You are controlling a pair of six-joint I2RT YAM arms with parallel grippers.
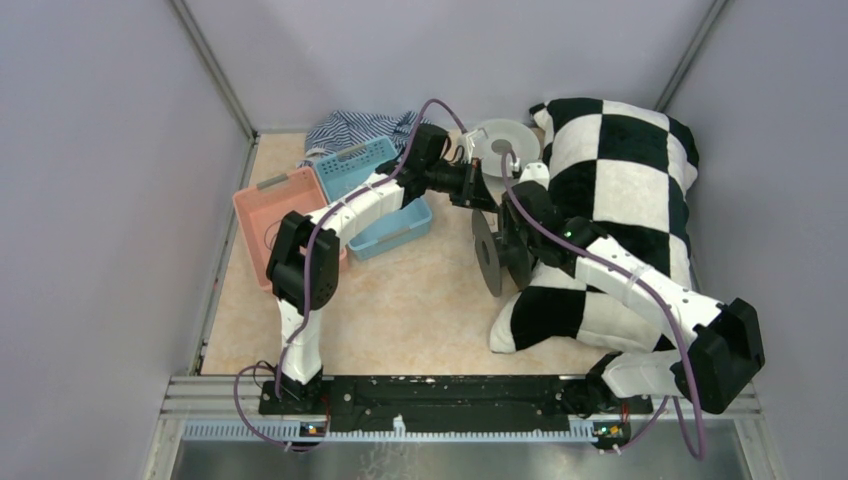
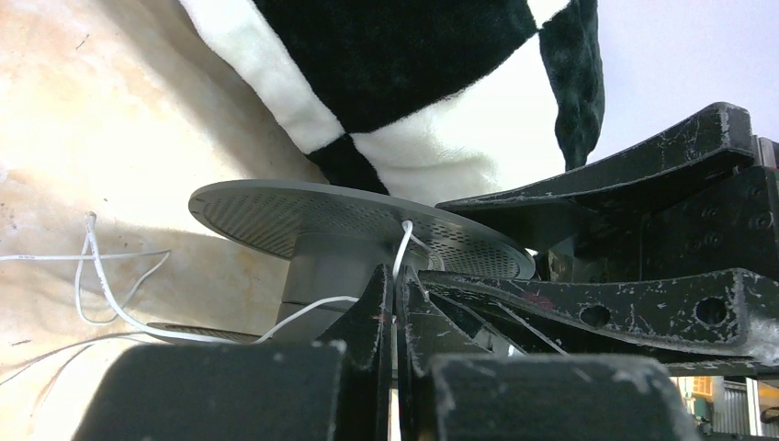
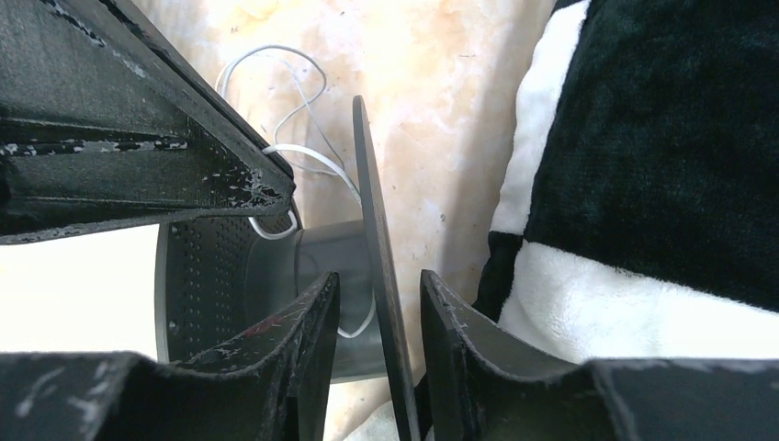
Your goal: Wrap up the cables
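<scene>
A grey spool (image 1: 487, 256) with two disc flanges stands on edge on the table. In the left wrist view, white cable (image 2: 403, 246) runs from the perforated flange (image 2: 253, 220) to my left gripper, whose fingers are closed together on it above the hub. Cable emerges from both sides of the left fingertip (image 3: 276, 188) in the right wrist view. My right gripper is open, one finger on each side of the other flange (image 3: 375, 211). More cable (image 3: 356, 331) shows by the hub (image 3: 342, 262).
Loose cable (image 2: 92, 253) lies on the table beside the spool. A checkered cushion (image 1: 625, 180) crowds the right side. Pink (image 1: 243, 235) and blue (image 1: 405, 236) baskets stand left, a white-rimmed disc (image 1: 520, 138) behind. Table space is free in front of the baskets.
</scene>
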